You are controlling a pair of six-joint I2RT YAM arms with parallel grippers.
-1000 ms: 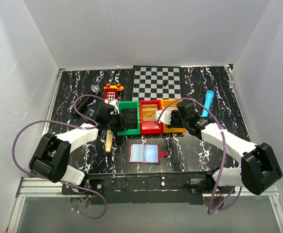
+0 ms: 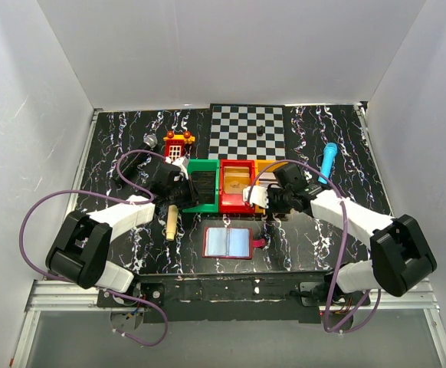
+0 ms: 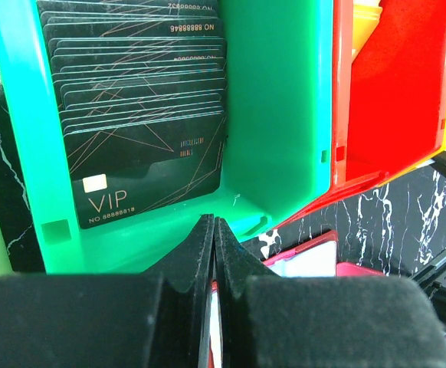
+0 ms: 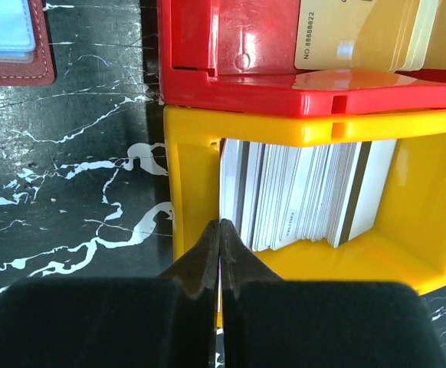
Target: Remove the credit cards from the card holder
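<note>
The open card holder point(image 2: 228, 242), a red-brown wallet with clear sleeves, lies in front of the boxes. In the right wrist view, white cards point(image 4: 303, 192) stand packed in the yellow box point(image 4: 407, 230). My right gripper is shut at that box's front end. A thin pale card edge point(image 4: 223, 180) runs down to its fingertips; whether they pinch it, I cannot tell. Black VIP cards point(image 3: 142, 172) lie stacked in the green box point(image 3: 277, 100). My left gripper is shut just over that box's front rim, nothing visible between its fingers.
Between the green and yellow boxes, the red box point(image 2: 237, 205) contains gold cards point(image 4: 353, 34). Around them are a chessboard point(image 2: 246, 134), a black microphone point(image 2: 135, 159), a blue microphone point(image 2: 328, 162) and a pale cylinder point(image 2: 172, 223). The marble table is free on both sides of the wallet.
The right gripper has moved from over the yellow box toward the front end of it, and its arm has swung slightly left. The left arm and the wallet have stayed put.
</note>
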